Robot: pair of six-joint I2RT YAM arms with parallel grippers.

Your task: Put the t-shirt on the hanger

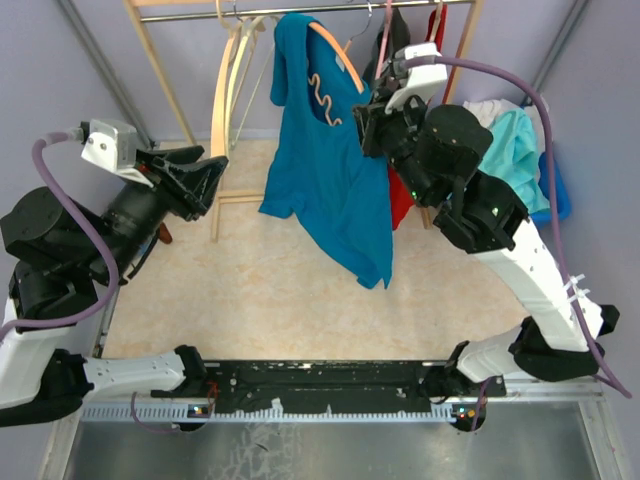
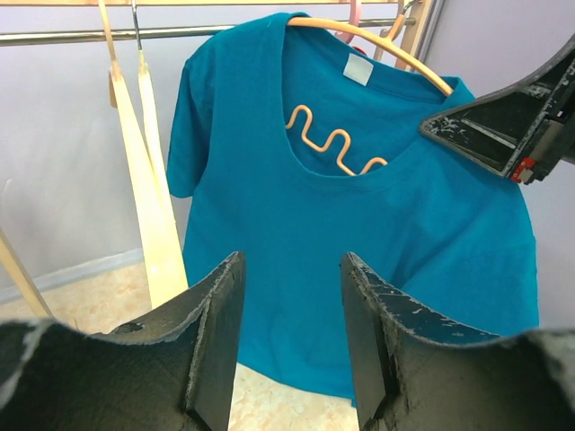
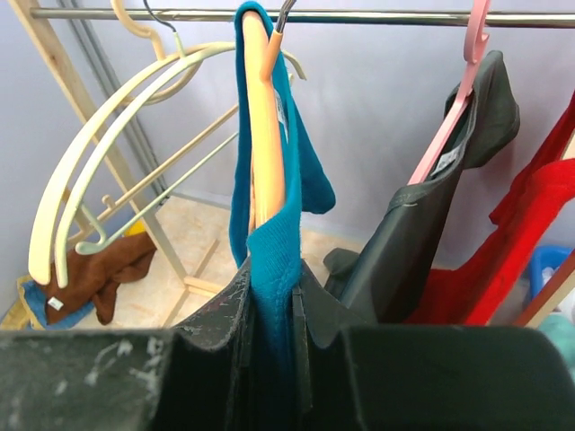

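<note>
The teal t-shirt (image 1: 325,190) drapes over an orange wooden hanger (image 1: 337,55), one sleeve to the left and its body hanging down. My right gripper (image 1: 368,128) is shut on the shirt's shoulder, cloth pinched between the fingers, at the hanger's end; the right wrist view shows the hanger (image 3: 264,135) just above the pinch. The hanger's metal hook is close to the rail (image 3: 386,16), but whether it sits on it I cannot tell. Left of the shirt, my left gripper (image 1: 205,190) is apart from it, its fingertips (image 2: 235,269) spread with nothing between them.
Empty cream hangers (image 1: 232,75) hang on the rail to the left. To the right are a dark garment (image 3: 409,215) and a red garment (image 3: 517,242). A blue basket (image 1: 550,195) with cloths stands at the right. The floor in front is clear.
</note>
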